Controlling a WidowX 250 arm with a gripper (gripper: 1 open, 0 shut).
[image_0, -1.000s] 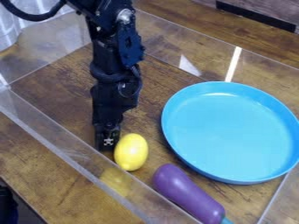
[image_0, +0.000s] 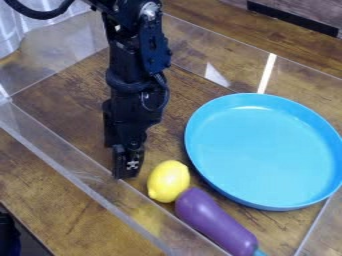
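The black arm reaches down from the top centre, its gripper (image_0: 128, 158) low over the wooden surface, just left of a yellow lemon (image_0: 168, 180). The fingers are open; whether anything small lies between them cannot be made out. A purple eggplant (image_0: 214, 221) lies below and right of the lemon. A large blue plate (image_0: 261, 150) fills the right side.
Clear plastic walls (image_0: 67, 178) border the area on the left and front. The wooden surface left of the arm and behind the plate is mostly clear.
The lemon has shifted slightly right from beside the gripper. The gripper has moved only slightly.
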